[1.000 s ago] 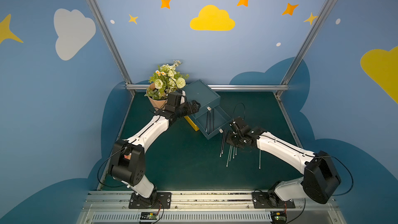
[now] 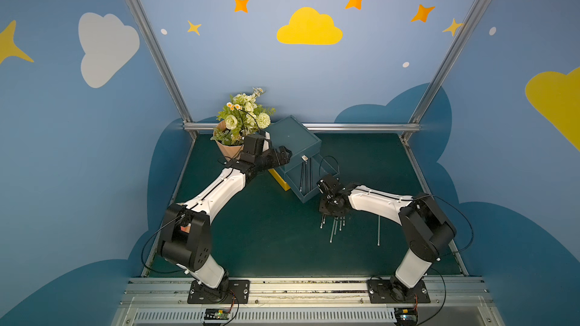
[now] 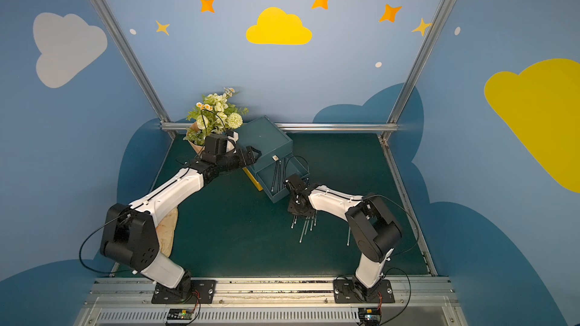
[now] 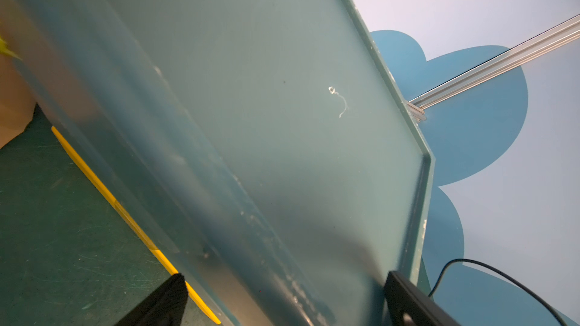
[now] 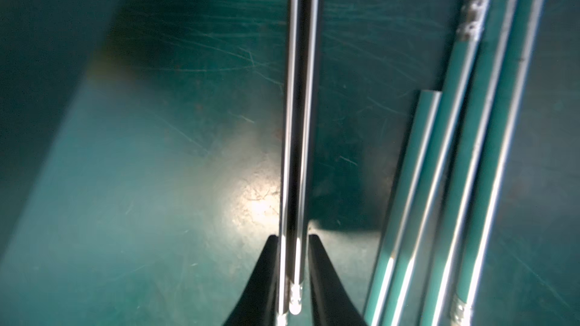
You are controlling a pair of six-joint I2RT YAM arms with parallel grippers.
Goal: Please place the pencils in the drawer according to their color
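Note:
A blue-grey drawer unit (image 2: 294,135) stands at the back centre, its open drawer (image 2: 320,175) holding several dark pencils. My left gripper (image 2: 282,155) is at the drawer unit's left front corner; its fingers straddle the edge in the left wrist view, and whether they grip is unclear. My right gripper is part open, low over two dark pencils (image 5: 311,36) that lie between its fingertips on the table. Green pencils (image 5: 459,163) lie just right of them. In the top left view the right gripper largely hides these pencils.
A flower bouquet (image 2: 241,114) stands behind my left arm. A lone pencil (image 2: 378,230) lies right of the group. The front middle of the table (image 2: 272,241) is clear.
My right gripper has moved left, over the dark pencils beside the drawer, with its arm shifting inward. The left arm has not moved.

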